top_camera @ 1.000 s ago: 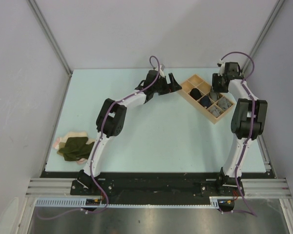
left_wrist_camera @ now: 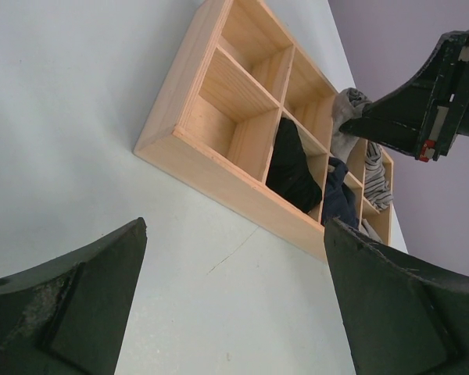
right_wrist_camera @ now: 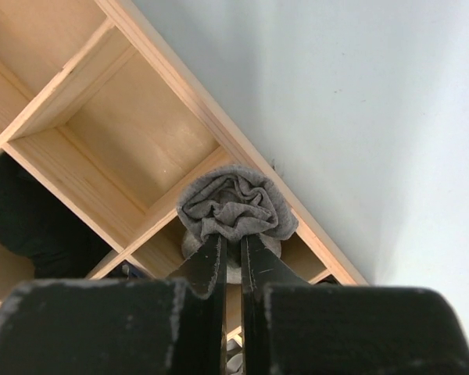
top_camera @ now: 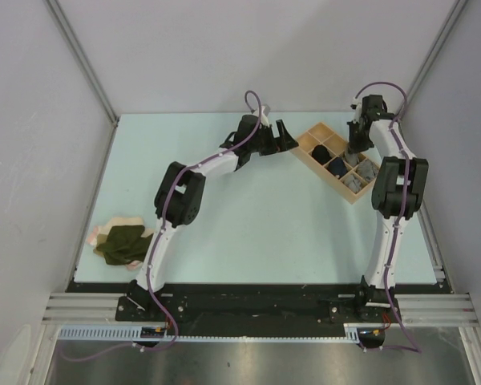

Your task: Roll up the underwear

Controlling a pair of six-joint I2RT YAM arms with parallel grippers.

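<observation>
My right gripper is shut on a rolled grey garment (right_wrist_camera: 236,199), held at a compartment of the wooden divided box (top_camera: 311,132), at its back side. My left gripper stands open above the white table, left of the box, with nothing between its fingers. A black roll (left_wrist_camera: 293,172) and a navy one (left_wrist_camera: 338,195) sit in neighbouring compartments, with a striped roll (left_wrist_camera: 375,172) further along.
A pile of dark green and pale clothing (top_camera: 124,241) lies at the front left of the table (top_camera: 224,233), whose middle is bare. Some compartments of the box are empty.
My right gripper has shifted slightly left and toward the back with the grey garment, and its fingers have closed from a wider stance a second ago. The left arm is nearly still.
</observation>
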